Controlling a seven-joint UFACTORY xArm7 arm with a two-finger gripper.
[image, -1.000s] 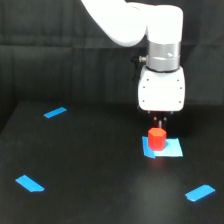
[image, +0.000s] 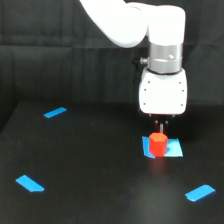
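A small red block (image: 158, 146) stands out in front of a light blue patch (image: 174, 149) on the dark table, right of centre. My gripper (image: 159, 133) points straight down from the white arm, its dark fingers shut on the top of the block. Little of the fingers shows against the dark background. Whether the block's underside touches the blue patch cannot be told from this angle.
Other blue strips lie on the table: one at the back left (image: 55, 112), one at the front left (image: 30, 183) and one at the front right (image: 200, 192). The table's left and middle are otherwise clear. A dark curtain (image: 50, 60) hangs behind.
My gripper and the red block have both moved slightly down in the view, together. The blue patch and strips have stayed where they were.
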